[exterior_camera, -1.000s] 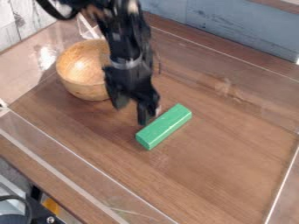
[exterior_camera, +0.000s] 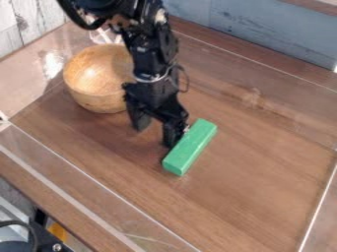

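Observation:
My black gripper is low over the wooden table, open, its fingers reaching down at the upper-left end of a green rectangular block. The block lies diagonally on the table, right of the gripper. Whether the fingers touch it is hard to tell. A round wooden bowl sits at the upper left, partly behind the arm.
The table is clear to the right and in front of the block. Clear raised edges run along its sides, and a pale blue wall stands at the back.
The arm has come down beside the green block over the last second. The block has shifted slightly right and down in view and turned a little more upright in the picture.

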